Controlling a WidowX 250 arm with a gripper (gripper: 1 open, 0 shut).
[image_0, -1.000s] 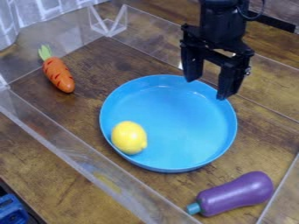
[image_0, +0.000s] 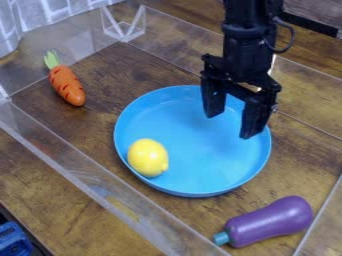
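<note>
My black gripper (image_0: 233, 112) hangs over the right half of a blue plate (image_0: 187, 165), its two fingers spread open with nothing seen between them. A yellow toy (image_0: 147, 157), round like a lemon, lies on the plate at the lower left, apart from the gripper.
An orange toy carrot (image_0: 67, 86) lies on the wooden table at the left. A purple toy eggplant (image_0: 267, 220) lies at the lower right, off the plate. Clear plastic walls run along the left side and the lower right.
The gripper has come down in the view, further over the blue plate. The toys and the plate have not moved.
</note>
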